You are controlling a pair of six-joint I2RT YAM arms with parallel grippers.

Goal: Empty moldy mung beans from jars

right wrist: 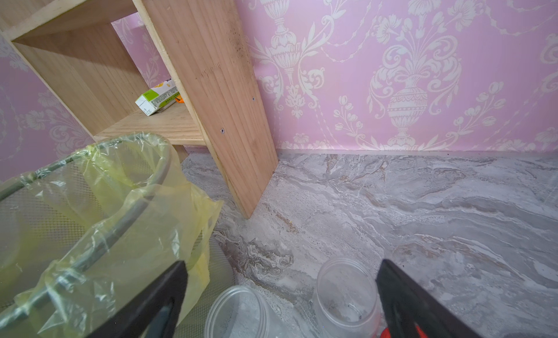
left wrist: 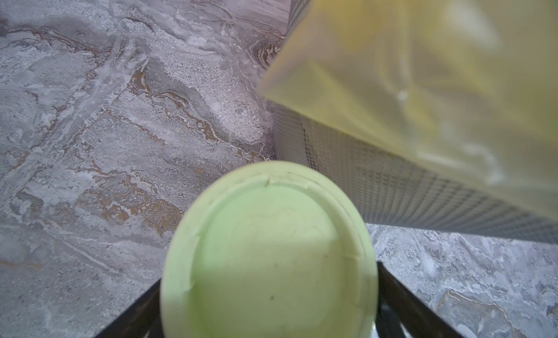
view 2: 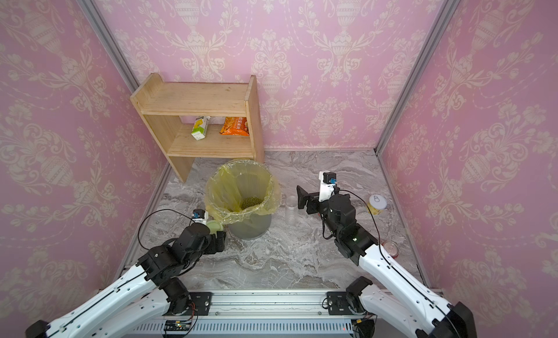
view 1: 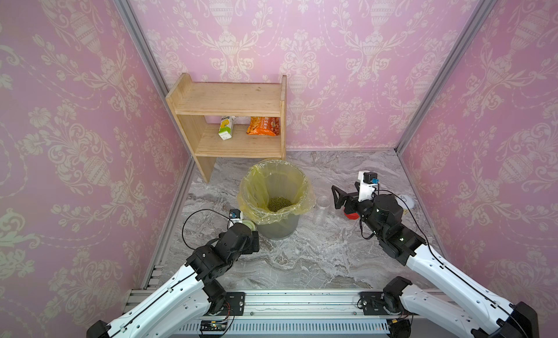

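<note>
My left gripper (view 1: 244,242) is around a jar with a pale green lid (left wrist: 270,247), beside the mesh bin lined with a yellow bag (view 1: 255,186). Its fingertips are mostly hidden, so contact is unclear. Mung beans (view 1: 279,203) lie in the bin's bottom. My right gripper hangs open above the table, right of the bin. Two clear, lidless jars, the nearer (right wrist: 235,311) and the farther (right wrist: 345,291), stand below it, with a red lid (right wrist: 401,332) close by.
A wooden shelf (view 2: 197,90) behind the bin holds a carton (view 2: 200,127) and an orange snack bag (view 2: 234,125). A white-lidded jar (view 2: 377,202) stands at the right. The back-right tabletop is clear.
</note>
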